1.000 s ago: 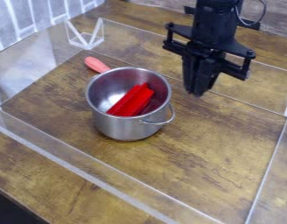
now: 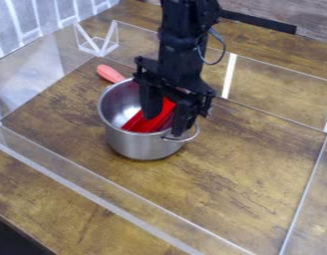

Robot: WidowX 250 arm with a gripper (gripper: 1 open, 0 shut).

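Note:
The black robot gripper [image 2: 166, 104] reaches down into a silver metal pot [image 2: 140, 142] in the middle of the table, its fingers over a red elongated object [image 2: 147, 121] lying inside. The pot has a wire handle on its right side. Whether the fingers are shut on the red object cannot be seen clearly.
A pink handled item [image 2: 109, 74] lies behind the pot at the left. The wooden table [image 2: 253, 169] is bare to the right and in front. A white rack stands at the back-left corner, and clear edging strips cross the surface.
The arm has moved left and down from the right side of the table to over the pot, with its fingers now at the red object inside.

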